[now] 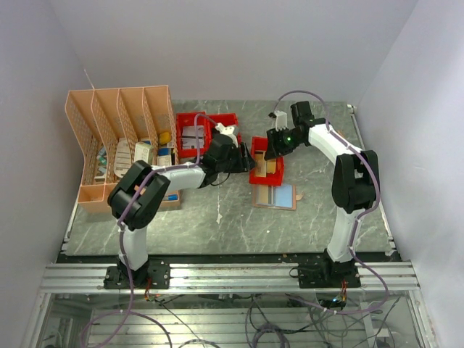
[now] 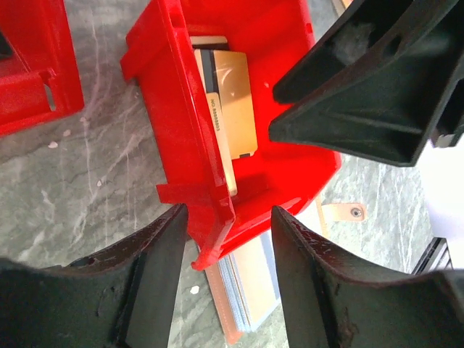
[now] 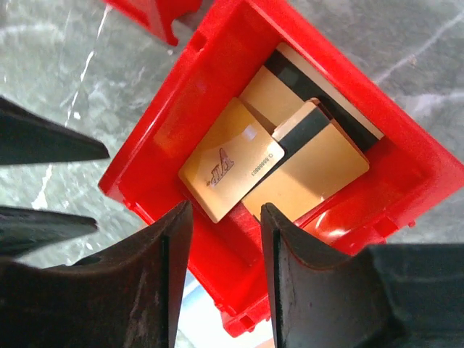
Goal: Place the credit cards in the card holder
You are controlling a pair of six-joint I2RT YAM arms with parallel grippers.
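Several gold and black cards lie inside a red tray [image 1: 256,179] at the table's middle right, also seen in the left wrist view [image 2: 235,101]. My left gripper [image 1: 246,160] is at the tray's left wall, open, with the wall in front of its fingertips. My right gripper [image 1: 272,148] hangs over the tray's right part, open, with nothing visibly held. A multicoloured card holder [image 1: 273,196] lies just below the tray, partly hidden by it in the left wrist view.
Two more red trays [image 1: 181,118] stand at the back left, beside a large tan compartment organiser [image 1: 94,190]. The front middle of the table is clear.
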